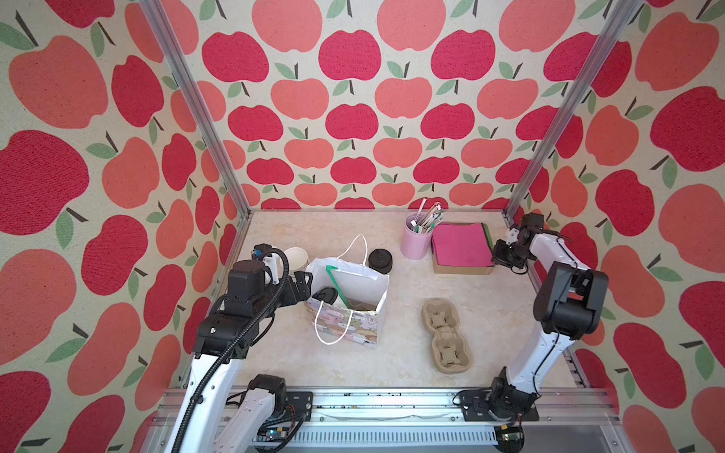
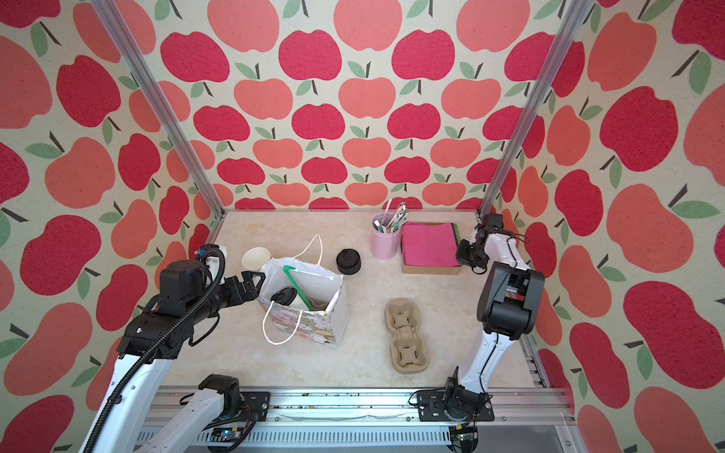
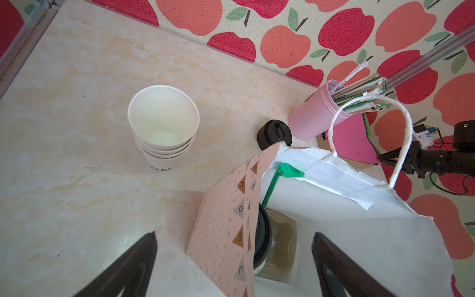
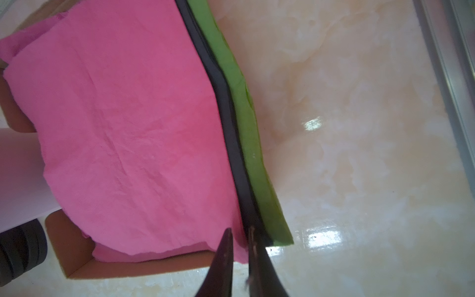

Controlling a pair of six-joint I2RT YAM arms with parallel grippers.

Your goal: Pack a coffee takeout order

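Observation:
Pink napkins (image 4: 133, 133) lie spread over a shallow cardboard box (image 1: 460, 268), with a black and a green edge showing along their right side. At the front right corner of the pink sheet is my right gripper. Its fingers are close together, and some pink shows in the narrow gap between them; whether they grip it is unclear. My left gripper hangs open and empty over the left side of the paper bag (image 3: 222, 217). Inside the bag are a black-lidded cup (image 3: 262, 237), a green strip (image 3: 272, 190) and a cardboard carrier piece (image 3: 281, 242).
Stacked white cups (image 3: 163, 123) stand left of the bag. A black lid (image 1: 380, 261) and a pink holder of wrapped sticks (image 1: 415, 241) are behind it. A cardboard cup carrier (image 1: 445, 336) lies at front right. Clear table surrounds the carrier.

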